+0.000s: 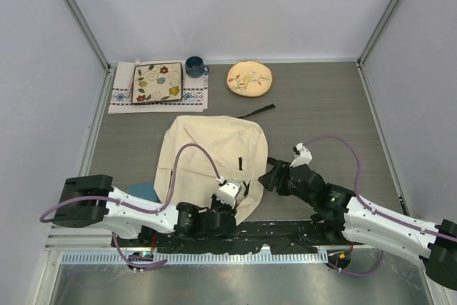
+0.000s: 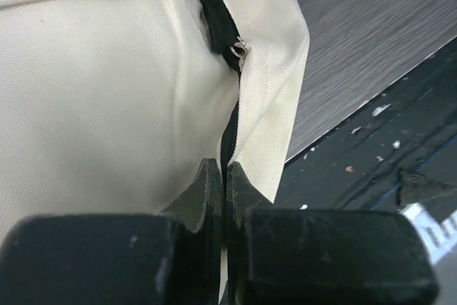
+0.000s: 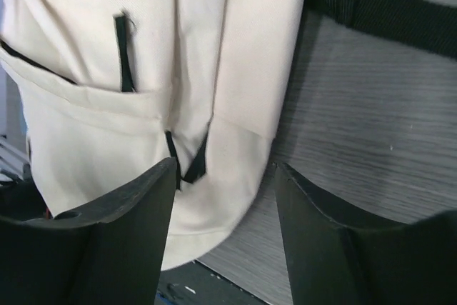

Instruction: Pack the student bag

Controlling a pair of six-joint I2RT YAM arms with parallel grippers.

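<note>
A cream canvas bag (image 1: 207,141) lies on the grey table, with black zippers along its pocket openings. My left gripper is shut on the zipped edge at the bag's lower right, where a black zipper tape (image 2: 230,132) runs into its fingertips; a black pull tab with a metal slider shows above. In the right wrist view my right gripper is open over the bag's right edge (image 3: 246,112), with nothing held between its fingers.
A black strap (image 3: 385,16) lies right of the bag. At the back are a floral case (image 1: 157,82) on a patterned mat, a blue mug (image 1: 195,66) and a round bird-decorated pad (image 1: 249,78). A blue item (image 1: 141,191) lies at lower left. The table's right side is largely clear.
</note>
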